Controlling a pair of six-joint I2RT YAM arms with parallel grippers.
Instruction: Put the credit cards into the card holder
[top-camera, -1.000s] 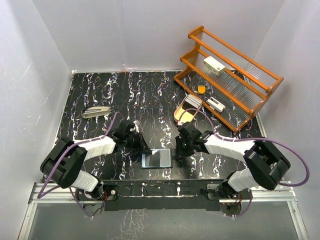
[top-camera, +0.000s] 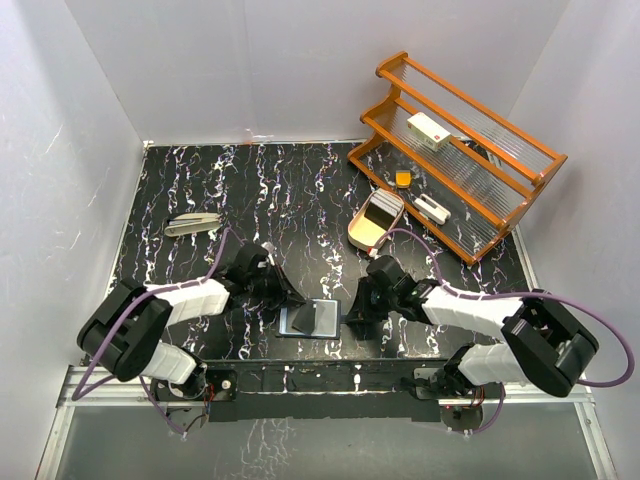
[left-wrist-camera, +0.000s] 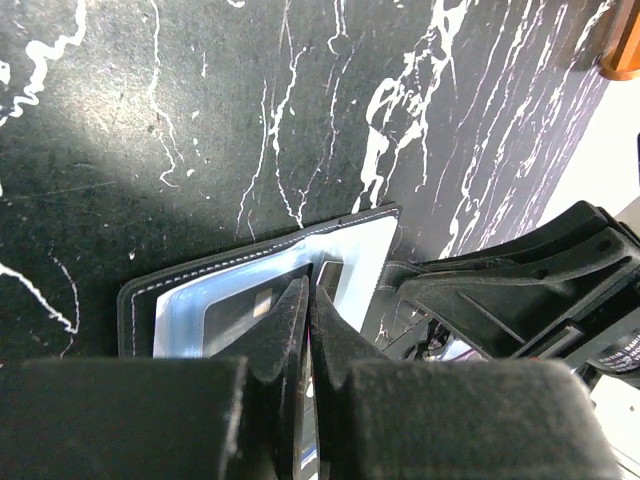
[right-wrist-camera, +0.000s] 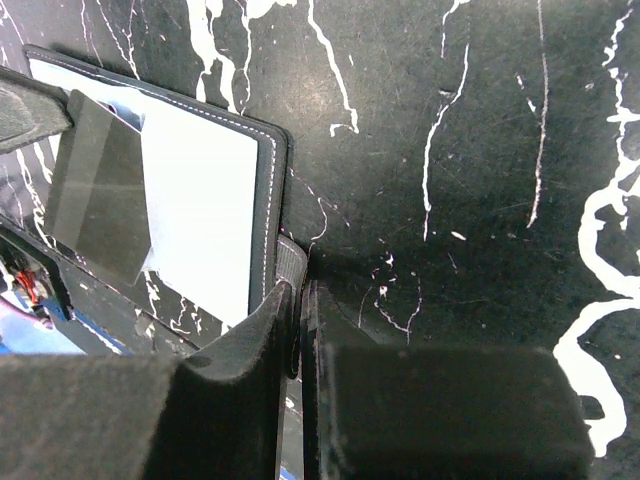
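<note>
The dark-edged card holder lies spread open on the table between my two arms, with a dark translucent sleeve page turned at an angle over its pale inside. My left gripper is shut above the holder's inside, its tip at the sleeve page; whether a thin edge sits between its fingers is unclear. On the opposite side, my right gripper is shut on the black tab at the holder's stitched rim. No loose credit card can be made out clearly.
A yellowish tray with pale and dark contents stands behind the right arm. Beyond it, a wooden rack fills the back right. A grey object lies at far left. The back middle of the table is bare.
The sleeve page has swung from lying square on the holder to a slant, uncovering more of the pale inside. The holder and my right gripper have shifted slightly left and toward the front.
</note>
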